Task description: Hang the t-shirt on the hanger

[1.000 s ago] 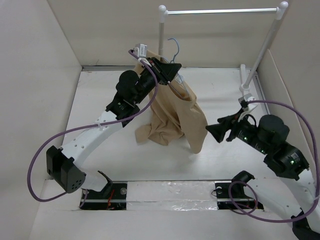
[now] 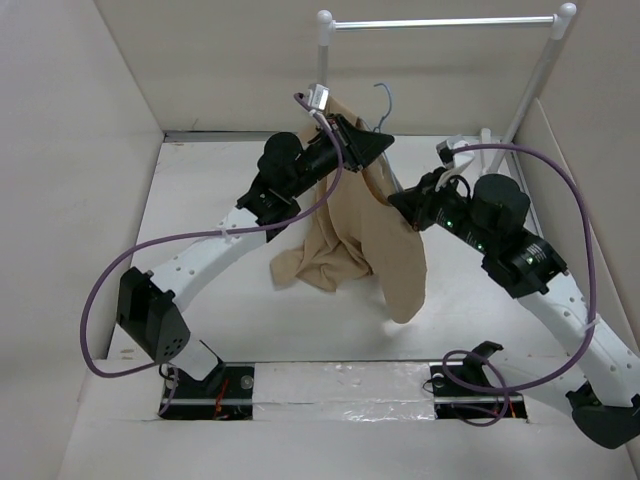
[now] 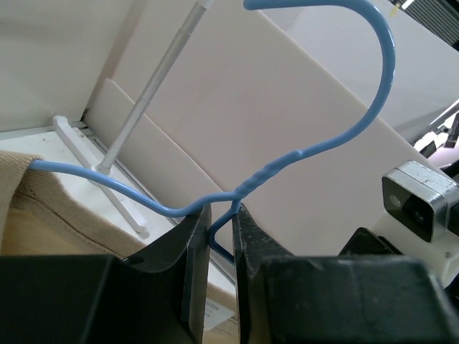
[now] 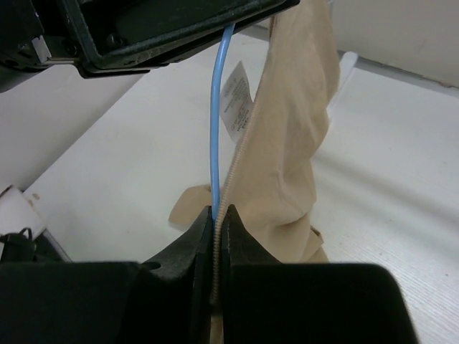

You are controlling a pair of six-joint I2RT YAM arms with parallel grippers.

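A blue hanger (image 3: 315,149) is held up by my left gripper (image 2: 375,140), shut on it just below the hook. The tan t-shirt (image 2: 390,270) hangs over the hanger and drapes down to the white floor, where part lies bunched. My right gripper (image 2: 405,205) is shut on the shirt's edge and the hanger's lower part; in the right wrist view the blue bar (image 4: 215,122) runs down into its fingers beside the fabric's seam.
A white rack with a top rail (image 2: 440,22) stands at the back, above and behind both arms. Walls close the space at left, right and back. The front floor is clear.
My right gripper has moved in from the lower right and shut on the shirt and hanger. My left gripper has shifted right with the hanger.
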